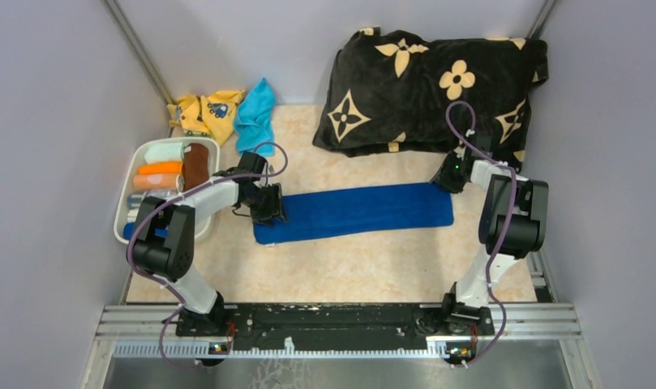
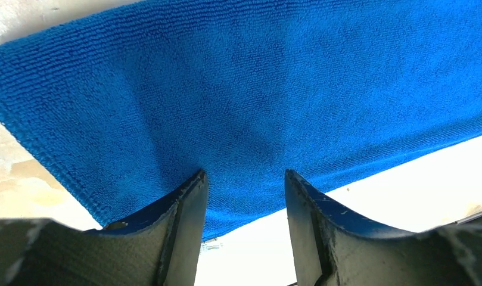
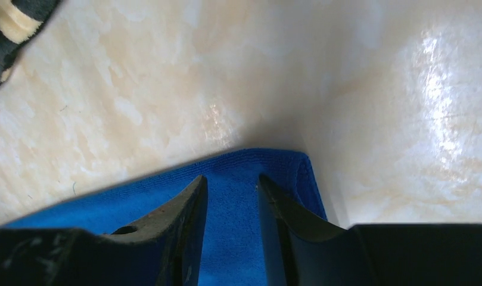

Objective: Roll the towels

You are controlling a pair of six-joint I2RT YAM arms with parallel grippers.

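Observation:
A blue towel (image 1: 357,211) lies folded into a long flat strip across the middle of the table. My left gripper is over its left end, fingers apart, with the towel's edge and bare table showing between them. At the far right corner of the strip is my right gripper, open. Its fingertips straddle the towel near that corner in the right wrist view, where the edge looks slightly bent over. Whether the fingertips touch the cloth I cannot tell.
At the left, a white bin (image 1: 122,203) holds several rolled towels. Yellow cloth (image 1: 219,113) and a light blue cloth (image 1: 255,117) lie at the back left. A black patterned blanket (image 1: 430,89) fills the back right. The table in front of the towel is clear.

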